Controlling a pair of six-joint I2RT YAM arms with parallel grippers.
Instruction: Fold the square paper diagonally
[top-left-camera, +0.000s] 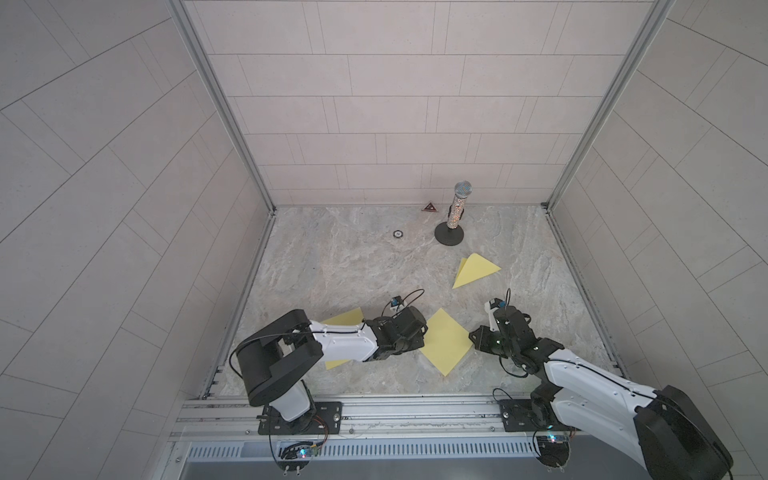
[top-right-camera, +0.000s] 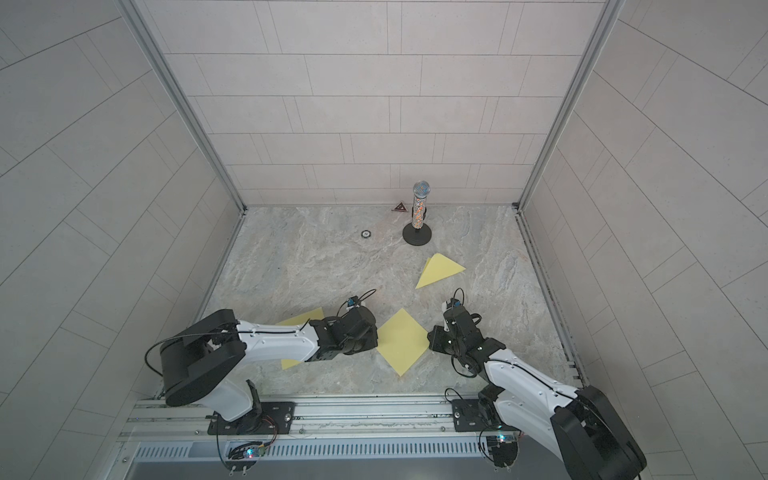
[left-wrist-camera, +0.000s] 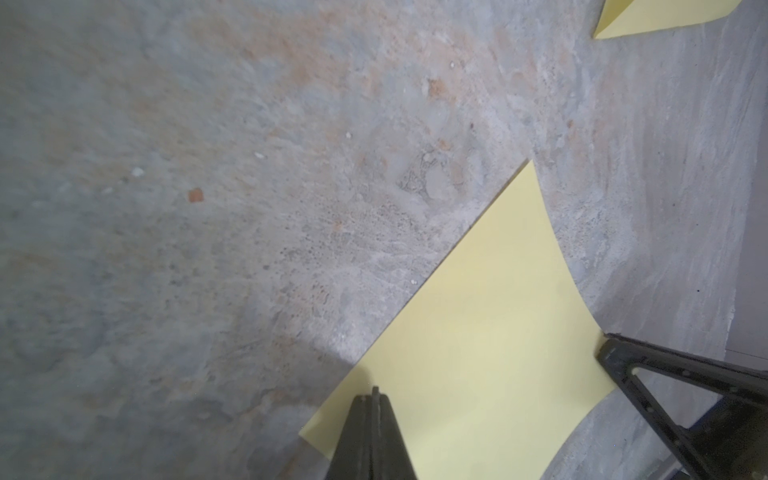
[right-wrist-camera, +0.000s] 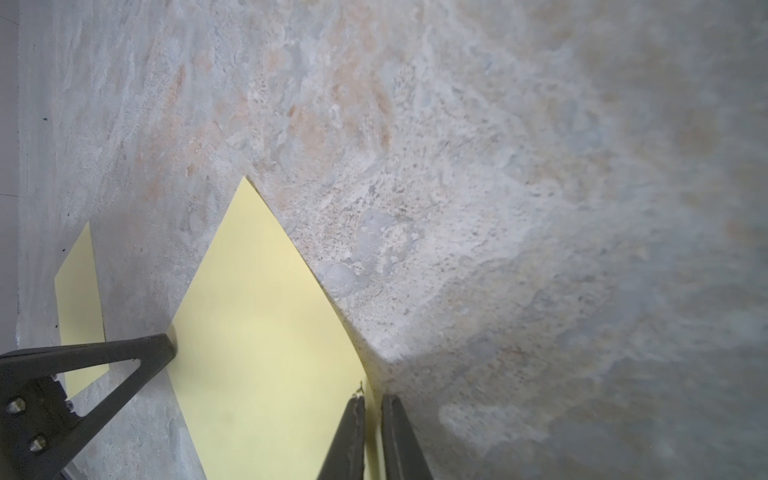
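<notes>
The yellow square paper (top-left-camera: 445, 345) lies unfolded between my two grippers, one corner toward the front rail. My left gripper is shut, its tips over the paper's left corner; nothing clearly shows between them. My right gripper stands at the right corner, its fingers (right-wrist-camera: 352, 428) slightly apart. The paper's edge runs up between those tips. In the left wrist view the sheet (left-wrist-camera: 480, 336) curves up toward the right gripper. Both grippers' tips are too small to make out in the top views.
A folded yellow paper (top-left-camera: 476, 269) lies farther back. Another yellow sheet (top-left-camera: 345, 318) is partly under the left arm. A microphone-like stand (top-left-camera: 449, 234), a small ring (top-left-camera: 397, 234) and a dark triangle (top-left-camera: 430, 207) are at the back. The back left surface is clear.
</notes>
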